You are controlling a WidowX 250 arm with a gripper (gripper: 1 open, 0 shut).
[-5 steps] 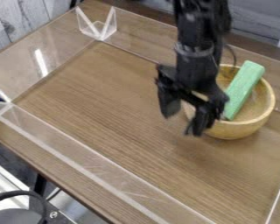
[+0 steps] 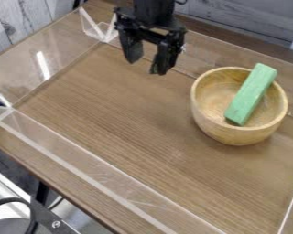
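Note:
My gripper (image 2: 150, 41), a black mechanism at the top centre of the camera view, is open, with no object visible between its fingers. To its right and lower, a tan round bowl (image 2: 215, 117) holds a long mint-green block (image 2: 251, 94), which leans diagonally against the bowl's rim. The gripper stands apart from both.
Bare wooden table (image 2: 124, 164) fills the middle and lower area. The edges of a clear panel cross the left side. A dark cable (image 2: 27, 218) curves at the bottom left corner.
The gripper has moved up and to the left in the view, away from the bowl, and now sits near the top. The bowl and green block appear in the same place, the block still inside.

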